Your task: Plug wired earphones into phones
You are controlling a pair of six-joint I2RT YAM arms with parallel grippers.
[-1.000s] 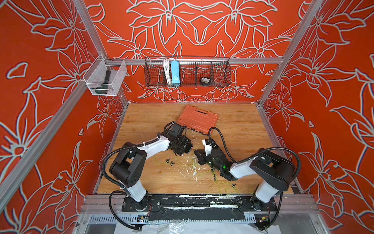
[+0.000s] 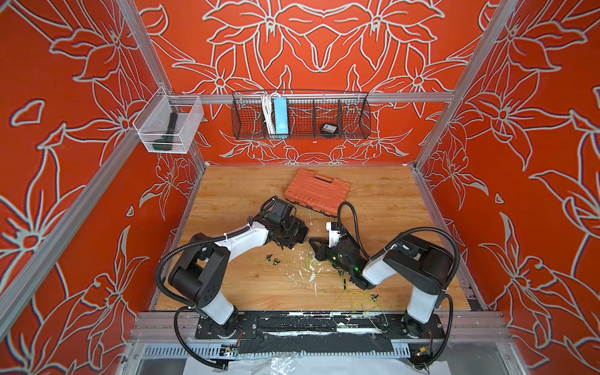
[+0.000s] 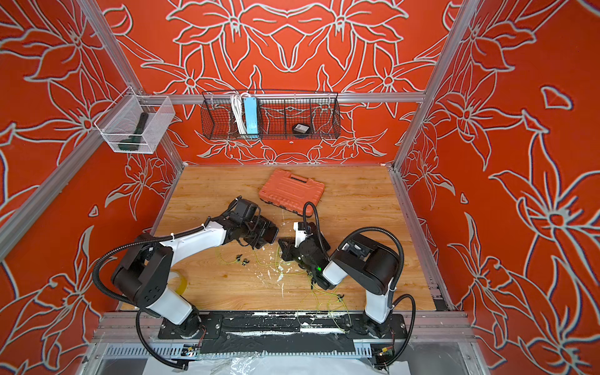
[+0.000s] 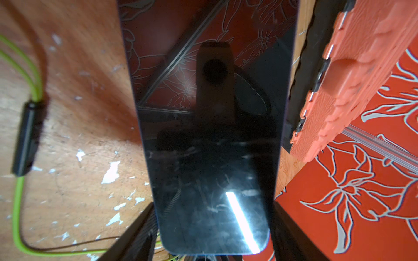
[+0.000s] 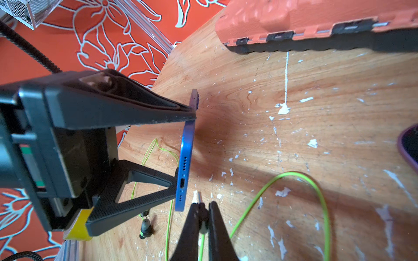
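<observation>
In the left wrist view my left gripper is shut on a dark phone (image 4: 209,156), screen up. In the right wrist view that phone's blue edge (image 5: 186,152) stands upright between the fingers, its port facing my right gripper. My right gripper is shut on an earphone plug (image 5: 201,221) with yellow-green cable, just beside the phone's port end, apparently apart from it. Loose yellow-green cable (image 5: 322,204) and an inline control (image 4: 28,134) lie on the wooden table (image 2: 231,193).
An orange case (image 2: 317,190) lies at the back middle of the table. Another dark phone edge (image 5: 409,145) shows at right in the right wrist view. A wire basket (image 2: 300,115) and a clear bin (image 2: 168,125) hang on the walls. The table's back corners are clear.
Over the last second both arms have shifted and bent at the elbows, the right elbow moving left.
</observation>
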